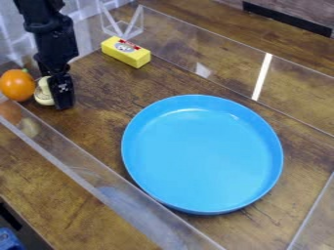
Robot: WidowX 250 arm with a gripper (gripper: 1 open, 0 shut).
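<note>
My black gripper (58,90) reaches down at the upper left, its fingertips low over a pale round object (43,97) that it partly hides. The fingers are open; whether they touch the object is unclear. An orange ball-like fruit (16,84) sits just left of it. A large blue plate (201,154) lies at the centre right.
A yellow box (125,52) with a small label lies at the upper middle. Clear plastic walls (92,178) border the wooden table. Bare wood (144,88) lies between the box and the plate.
</note>
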